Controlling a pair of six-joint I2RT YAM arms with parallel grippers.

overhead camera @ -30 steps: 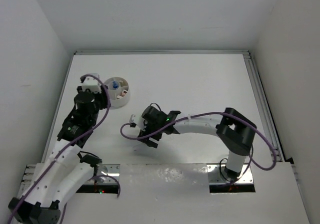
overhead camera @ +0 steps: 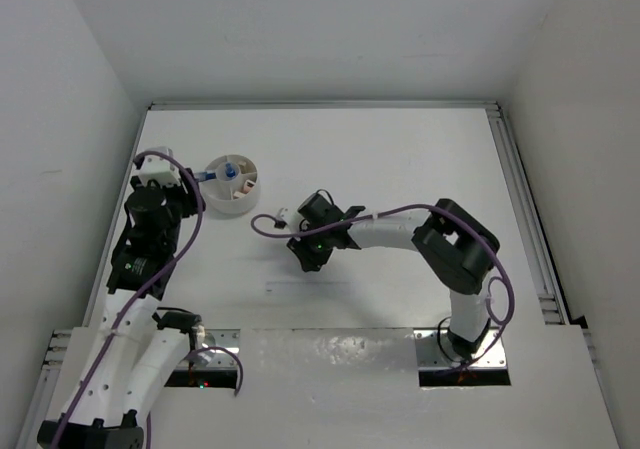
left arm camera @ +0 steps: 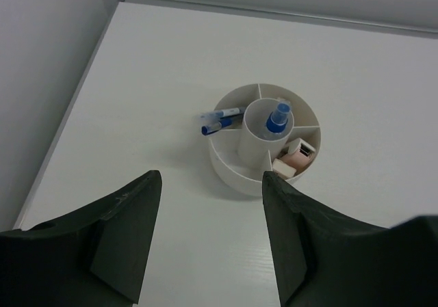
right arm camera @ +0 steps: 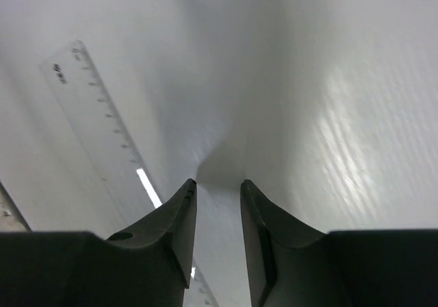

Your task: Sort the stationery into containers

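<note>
A clear ruler [right arm camera: 92, 109] lies flat on the table, in the right wrist view running from upper left down behind one fingertip. Close above it is my right gripper, its fingers a narrow gap apart; whether the ruler's edge is caught between them cannot be made out. The round white organizer [left arm camera: 236, 178] stands at the back left. Two blue pens [left arm camera: 219, 125] poke out over its left rim, a blue-topped item [left arm camera: 278, 117] stands in its centre cup, and small blocks [left arm camera: 296, 154] fill its right compartment. My left gripper is open and empty, short of the organizer.
White walls [overhead camera: 600, 119] and a metal rail [overhead camera: 330, 104] bound the table. Its back and right areas are clear.
The left arm has shifted left; the pens at the organizer's rim are now in view. The right gripper has moved slightly to the right.
</note>
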